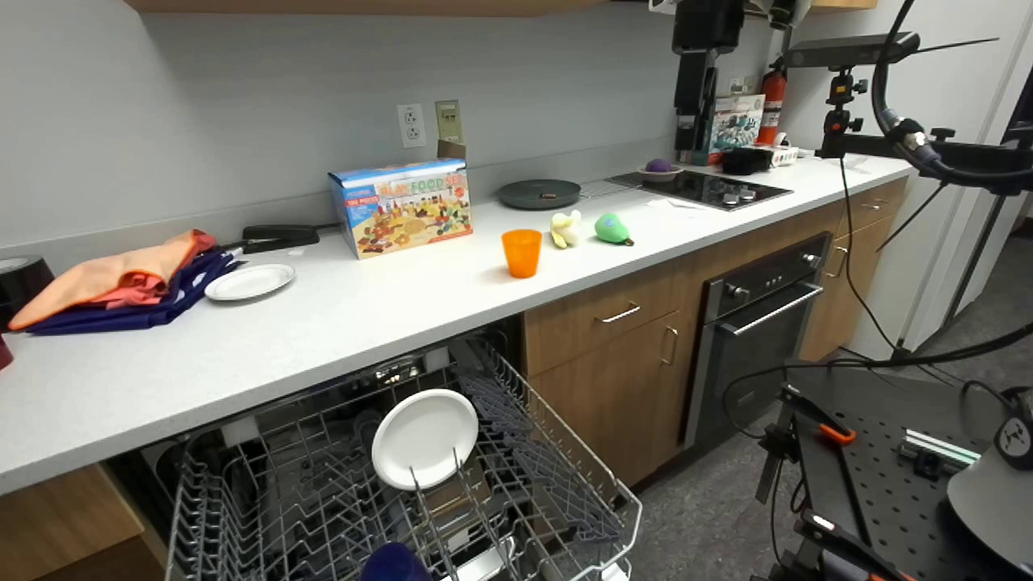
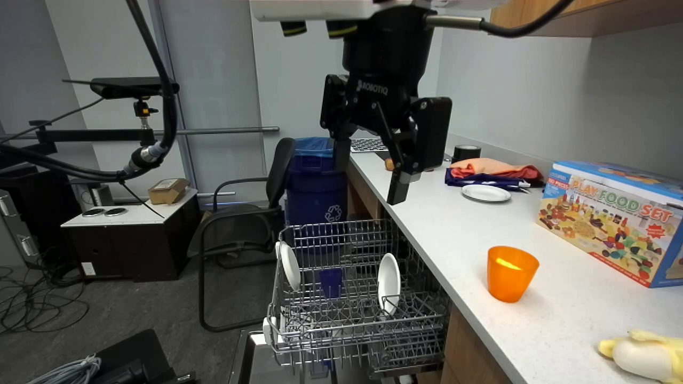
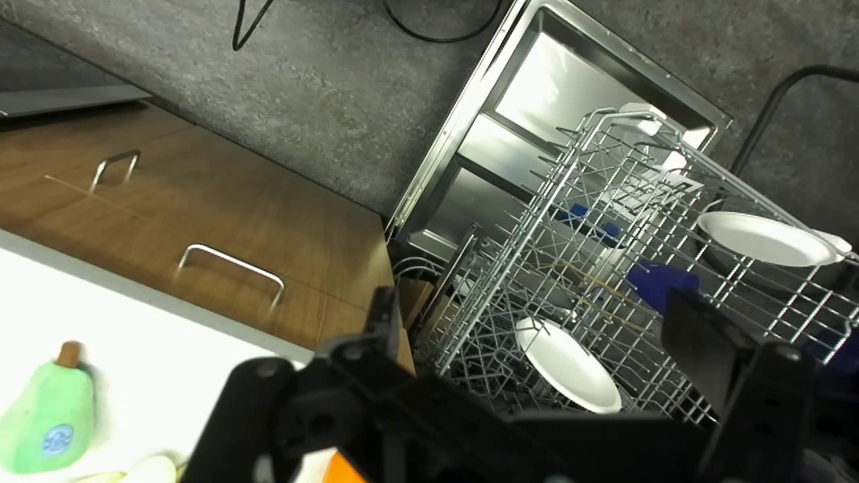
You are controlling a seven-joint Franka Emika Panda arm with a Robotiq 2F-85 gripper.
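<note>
My gripper (image 2: 371, 176) hangs high in the air, its fingers spread wide and nothing between them. In the wrist view the two dark fingers stand far apart over the dishwasher's side of the counter. Below, the pulled-out dishwasher rack (image 2: 333, 333) holds a white plate (image 1: 425, 439) standing tilted in the tines, a second white plate (image 2: 288, 265) at its outer side and a dark blue cup (image 2: 331, 282). An orange cup (image 1: 522, 252) is on the counter (image 1: 387, 290). To the left on the counter lies another white plate (image 1: 250, 282), flat beside folded cloths (image 1: 126, 281).
A play food box (image 1: 402, 206) stands against the wall. Next to the orange cup are a peeled banana toy (image 1: 564, 229) and a green toy pear (image 1: 612, 229). A dark pan (image 1: 539, 194) sits farther back. Counter space between the white plate and orange cup is clear.
</note>
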